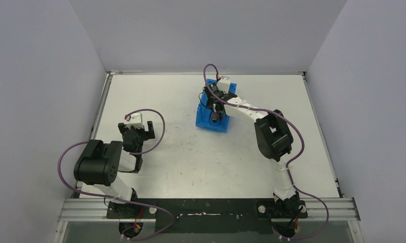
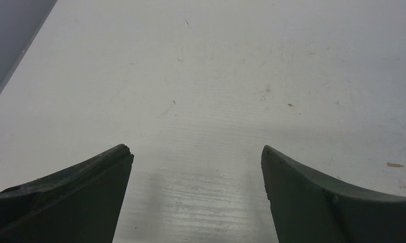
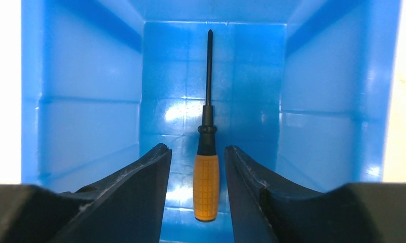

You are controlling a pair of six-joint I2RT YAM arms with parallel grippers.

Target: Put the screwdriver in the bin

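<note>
On the floor of the blue bin [image 3: 342,101] lies the screwdriver [image 3: 206,185], with an orange handle and a dark shaft pointing away in the right wrist view. My right gripper is open above it, its fingers [image 3: 150,177] on either side of the handle and apart from it. From the top view, the right arm covers much of the bin [image 1: 204,117]; a bit of the orange handle [image 1: 215,117] shows beneath it. My left gripper stands open and empty over bare table at the left.
The white table [image 1: 180,162] is clear around the bin. Grey walls [image 1: 206,35] border the back and sides. Loose purple cables [image 1: 302,144] loop along both arms.
</note>
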